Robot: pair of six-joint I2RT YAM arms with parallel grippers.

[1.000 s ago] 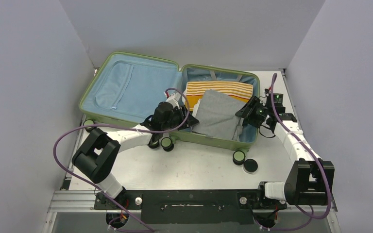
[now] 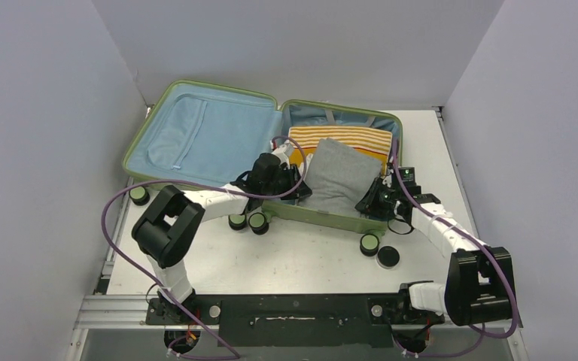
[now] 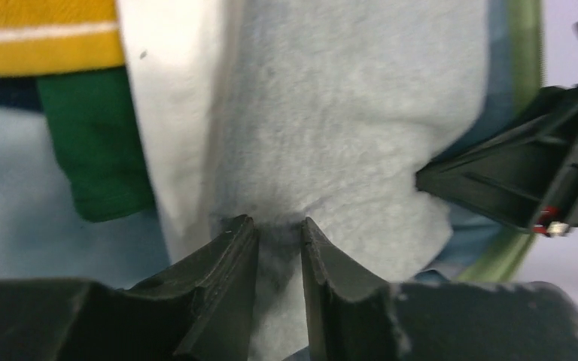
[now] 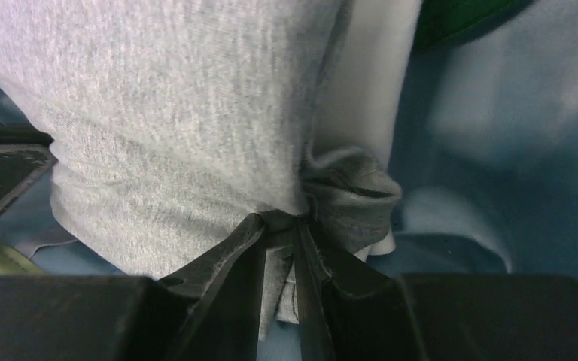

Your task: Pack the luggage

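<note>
The open suitcase has a green rim and blue lining. In its right half lies a folded grey cloth, with a yellow-and-white striped cloth behind it. At the cloth's near-left edge is my left gripper; in the left wrist view its fingertips stand a little apart, grey fabric showing between and beneath them. My right gripper is down at the near-right corner of the cloth. The right wrist view shows it shut on a grey fold at the cloth's edge.
The suitcase's left half, the lid, lies open and empty. Wheels stick out along the near side. In front of the case the white table is clear. Green fabric shows beside the grey cloth. Walls rise on both sides.
Both grippers came a little further in over the cloth. The right one now sits lower and nearer, at the cloth's near-right corner, and has closed on fabric there.
</note>
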